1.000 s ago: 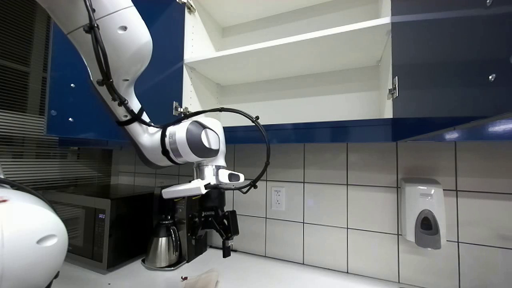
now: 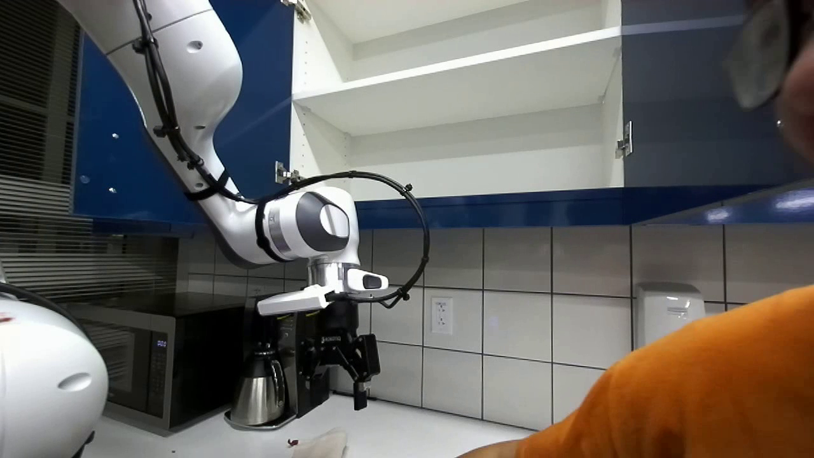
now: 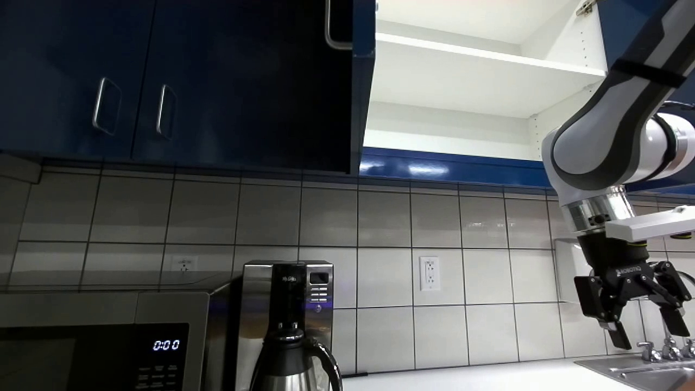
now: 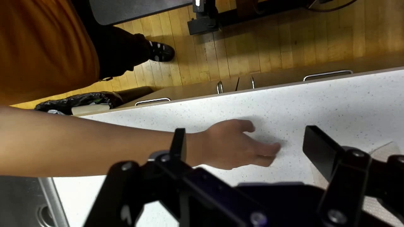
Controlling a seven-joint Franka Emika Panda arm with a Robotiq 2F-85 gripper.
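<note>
In the wrist view my gripper is open, its two black fingers wide apart. A person's bare hand (image 4: 236, 145) shows between them, over the white counter and farther from the camera than the fingers; whether it touches the counter is unclear. My gripper (image 3: 651, 335) points downward above the counter in exterior view 2, with nothing gripped. A pale cloth (image 4: 382, 151) lies on the counter, partly covered by the right finger in the wrist view. In exterior view 1 part of that cloth (image 2: 322, 445) shows at the bottom edge.
A person in an orange shirt (image 2: 710, 381) leans in from the right. The coffee maker (image 3: 286, 293) with its steel carafe (image 2: 259, 393) and the microwave (image 2: 137, 359) stand along the wall. The overhead cabinet (image 2: 481, 145) is open with empty shelves. A sink (image 4: 22, 200) adjoins the counter.
The person has come into exterior view 1 from the right, arm reaching over the counter and covering part of the soap dispenser. My arm looks still.
</note>
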